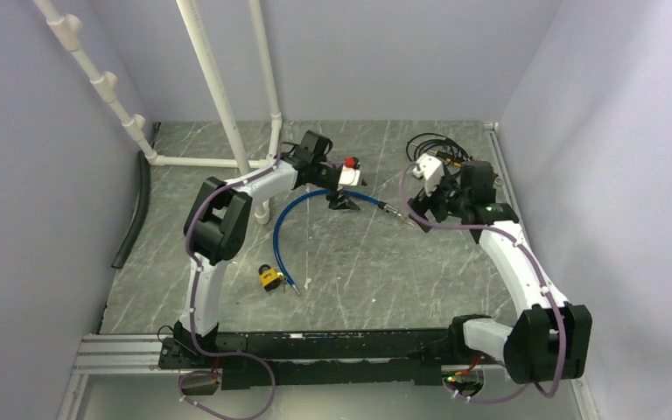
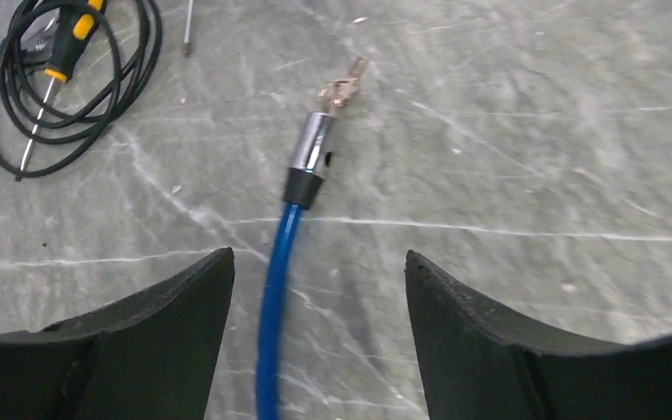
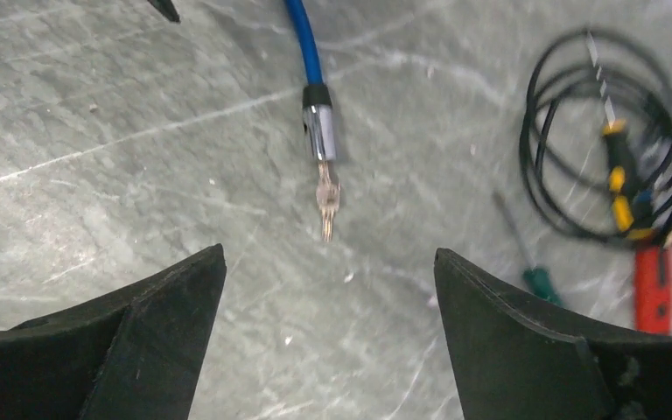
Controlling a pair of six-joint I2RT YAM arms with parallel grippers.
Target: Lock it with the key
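A blue cable (image 1: 280,232) curves over the floor from the yellow padlock (image 1: 269,277) to the middle. Its far end is a silver barrel (image 2: 312,144) with a black collar. A thin metal piece (image 3: 327,199) sticks out of that barrel; I cannot tell for sure whether it is the key. My left gripper is open above the blue cable, its fingers apart and empty. To the right in the top view, my right gripper (image 1: 420,214) is open near the barrel end, with nothing between its fingers.
A coiled black cable (image 1: 427,144) lies at the back right, with a screwdriver (image 3: 621,175), a green-handled tool (image 3: 538,284) and a red handle (image 3: 654,289) near it. White pipes (image 1: 219,87) rise at the left. The floor's front middle is clear.
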